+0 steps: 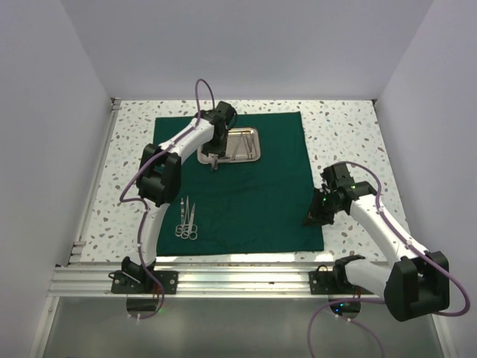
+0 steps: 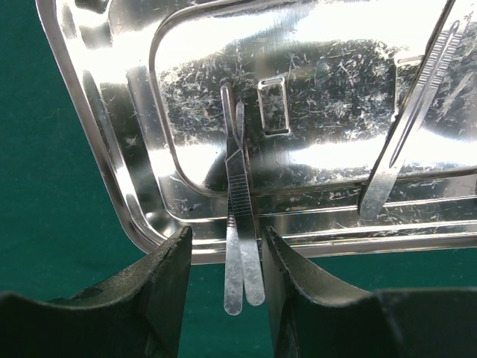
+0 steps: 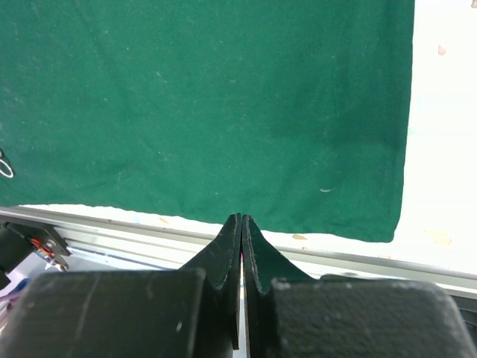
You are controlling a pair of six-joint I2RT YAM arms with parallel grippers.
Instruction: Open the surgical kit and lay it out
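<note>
A metal tray [image 1: 248, 159] lies at the back of the green cloth. Two crossed scalpel handles [image 2: 240, 216] rest across its near rim, their broad ends sticking out over the cloth. My left gripper is open, with one finger [image 2: 173, 276] and the other standing on either side of the scalpel handles, not closed on them. More slender instruments [image 2: 417, 112] lie in the tray's right part. Near the cloth's front left, scissor-like instruments and a slim tool [image 1: 187, 221] lie side by side. My right gripper is shut over the front right, nothing showing between its fingers.
The green cloth [image 1: 253, 212] is bare through its middle and front right. A speckled tabletop [image 1: 346, 142] surrounds it. A metal rail [image 1: 238, 276] runs along the front edge.
</note>
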